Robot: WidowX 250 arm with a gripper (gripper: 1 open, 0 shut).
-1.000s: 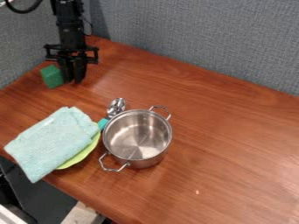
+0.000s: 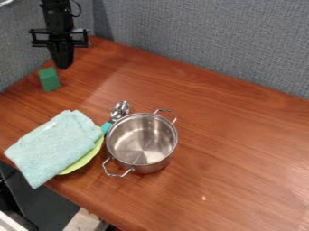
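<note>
My black gripper point(image 2: 60, 56) hangs at the top left of the camera view, just above and a little right of a small green block point(image 2: 50, 79) standing on the wooden table near the grey padded wall. The gripper appears clear of the block; whether its fingers are open or shut is too small to tell.
A steel pot point(image 2: 141, 142) with two handles stands at centre-left. Beside it lie a light blue cloth point(image 2: 51, 148) over a green plate point(image 2: 85, 159) and a metal utensil point(image 2: 119, 111) with a teal handle. The right and back of the table point(image 2: 236, 131) are clear.
My gripper has risen and shifted slightly left, away from the tabletop beside the green block. The block now shows fully, standing near where it was. The other objects have not moved.
</note>
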